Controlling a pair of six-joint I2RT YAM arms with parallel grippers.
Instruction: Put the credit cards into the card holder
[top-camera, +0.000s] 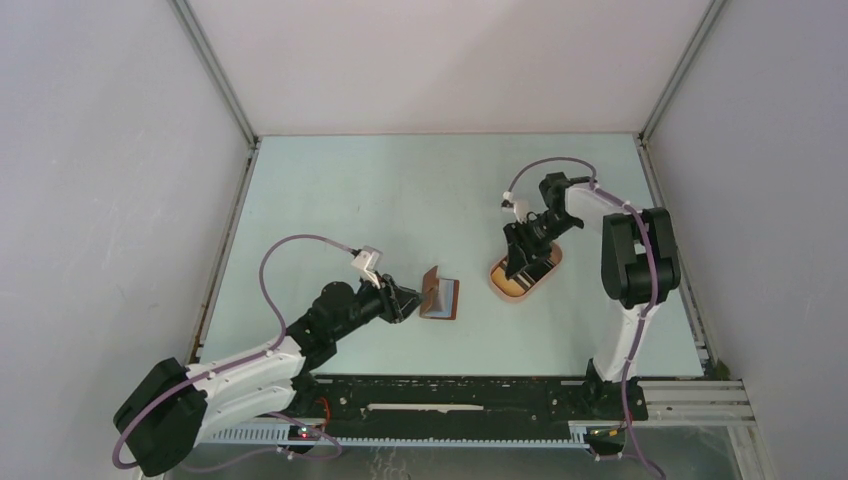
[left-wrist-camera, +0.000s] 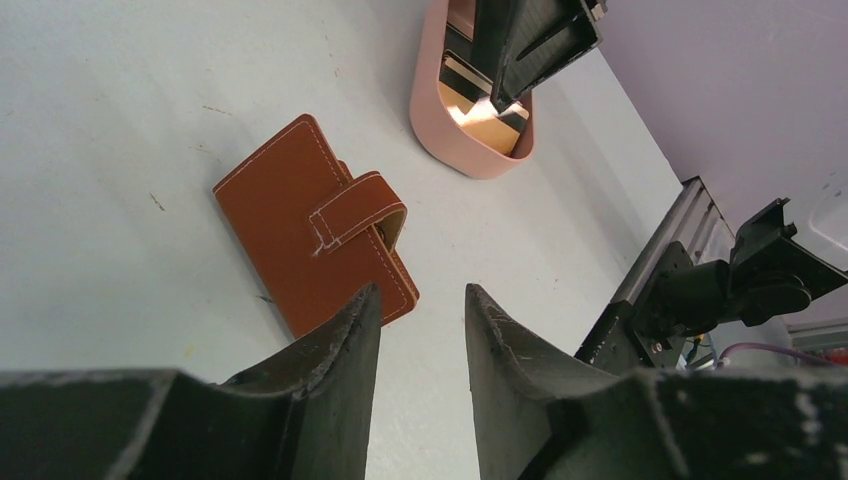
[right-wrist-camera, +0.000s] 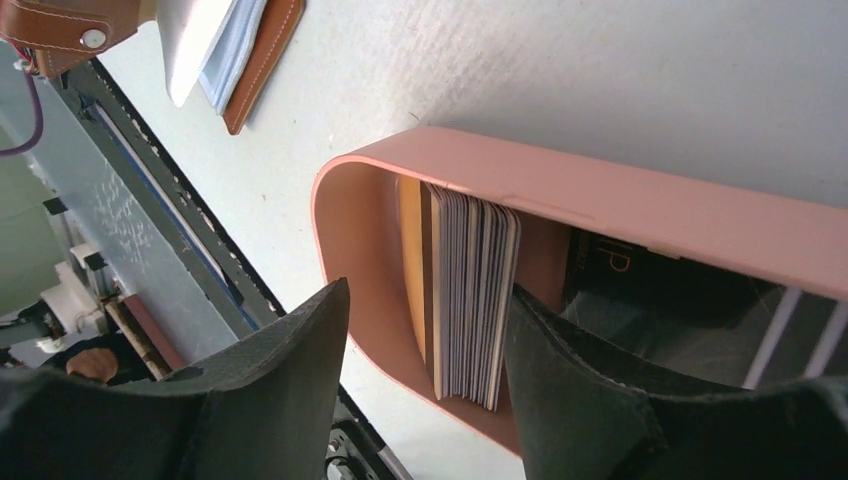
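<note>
In the top view the brown card holder (top-camera: 455, 300) lies on the table with its cover lifted. My left gripper (top-camera: 417, 298) is beside that cover. Seen from the left wrist, the cover (left-wrist-camera: 285, 210) with its strap lies beyond my parted fingers (left-wrist-camera: 365, 320); nothing shows between them. A pink oval box (right-wrist-camera: 650, 195) holds a tight row of credit cards (right-wrist-camera: 465, 290) standing on edge. Over the box, my right gripper is part open. One fingertip appears close to the cards' right side, the other left of them; contact cannot be told.
More dark and striped cards (right-wrist-camera: 690, 300) lie at the other side of the box. Bare table (top-camera: 360, 190) spreads behind and between the two arms. A dark rail (top-camera: 450, 405) runs along the table's front edge.
</note>
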